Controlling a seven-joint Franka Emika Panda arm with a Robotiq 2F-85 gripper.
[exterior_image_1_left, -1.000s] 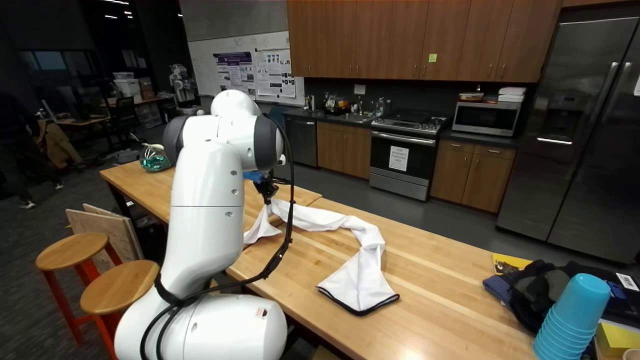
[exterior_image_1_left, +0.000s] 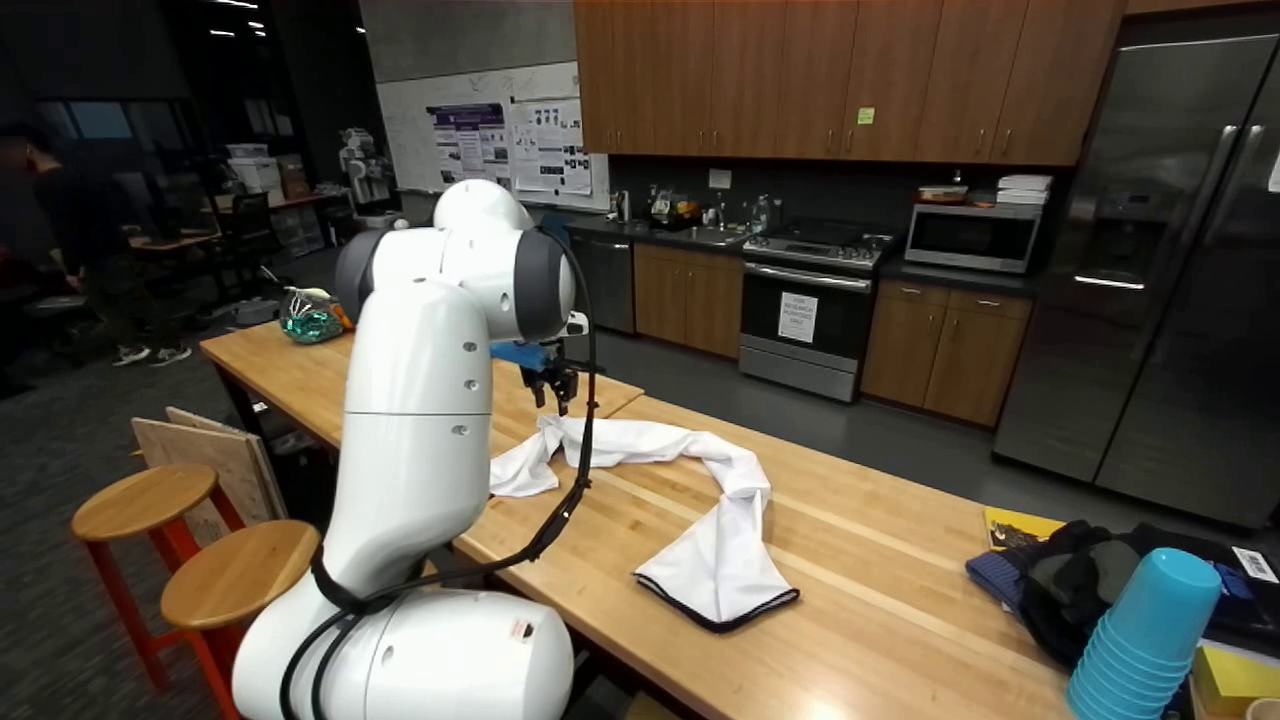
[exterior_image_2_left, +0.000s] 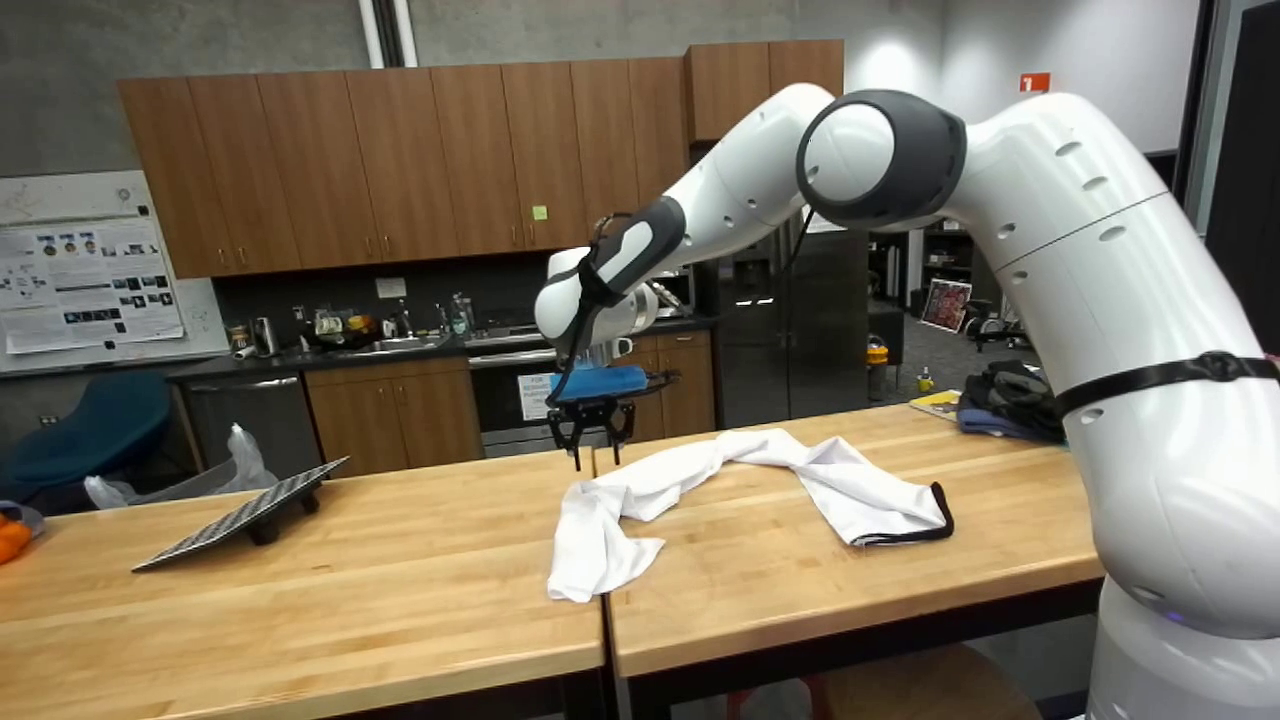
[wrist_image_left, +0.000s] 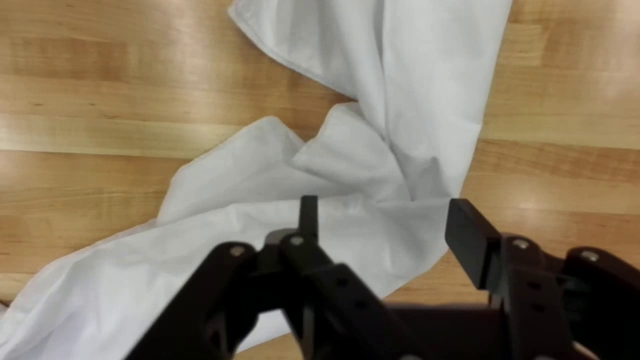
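Observation:
A white cloth (exterior_image_1_left: 624, 443) lies in a curved, bunched strip on the wooden table, its black-edged end spread toward the right. In exterior view 2, the cloth's (exterior_image_2_left: 596, 536) left end sits across the seam between two table sections. Just above that end hangs my gripper (exterior_image_2_left: 597, 460), pointing down. The wrist view has the gripper with its fingers apart, nothing held between them. Folds of cloth (wrist_image_left: 360, 156) lie below, flat on the wood.
A dark slanted panel (exterior_image_2_left: 258, 514) stands on the left table section. Stacked blue cups (exterior_image_1_left: 1146, 636) and dark clothing (exterior_image_1_left: 1068, 582) occupy the right end. Bare wood (exterior_image_1_left: 864, 540) stretches between the cloth and those things.
A second ago the gripper held up a peak of the cloth. Now its fingers are apart, the peak has dropped onto the table, and the gripper has shifted slightly right.

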